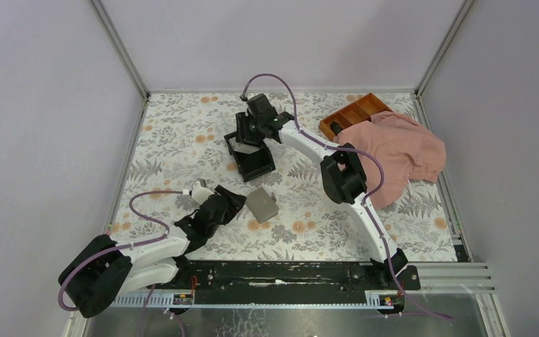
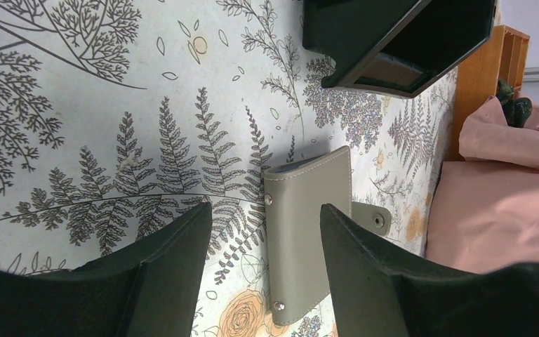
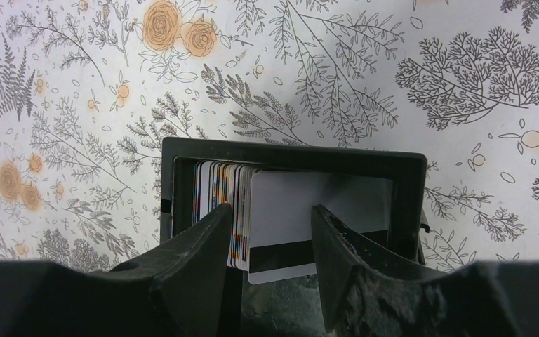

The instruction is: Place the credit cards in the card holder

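Note:
A black box (image 1: 255,167) holds a stack of cards (image 3: 214,189) on its left and a loose flat card (image 3: 284,210) beside them. My right gripper is over these cards, fingers apart; whether they touch the card is unclear. The grey leather card holder (image 2: 298,239) lies flat on the table, its top slot showing, a snap tab on its right. My left gripper stands open by the holder, nothing between its fingers.
A wooden tray (image 1: 351,109) and a pink cloth (image 1: 400,151) occupy the back right. Patterned table surface (image 1: 182,140) is clear left of the box and around the holder.

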